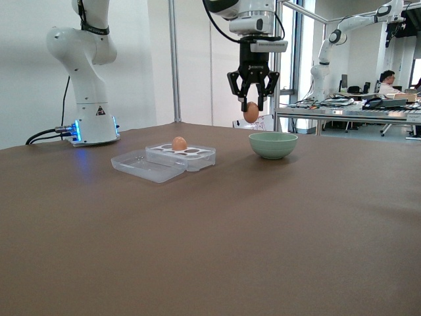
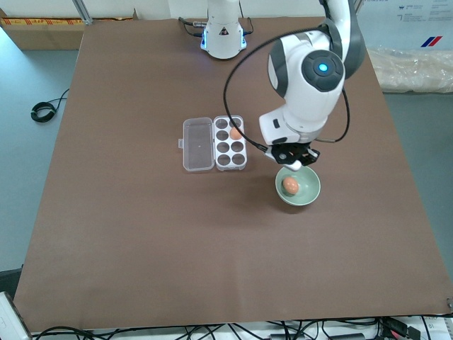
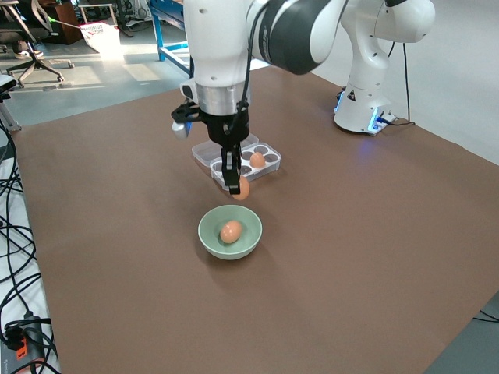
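Note:
My gripper point(image 1: 252, 105) hangs above and just beside the green bowl point(image 2: 308, 191), shut on a brown egg point(image 1: 250, 114), also visible behind the fingers in the right view point(image 3: 242, 192). The bowl holds another egg point(image 2: 291, 185), seen from above in the left and right views. Left of it lies the open clear plastic egg carton point(image 2: 198, 144), with one egg point(image 1: 179, 144) in a cup of its white tray and the other cups empty. In the left view the wrist hides the fingertips.
A second white robot arm point(image 1: 92, 118) stands at the back. The brown table point(image 2: 212, 255) is clear across its front and middle. Cables run along the table's outer edge.

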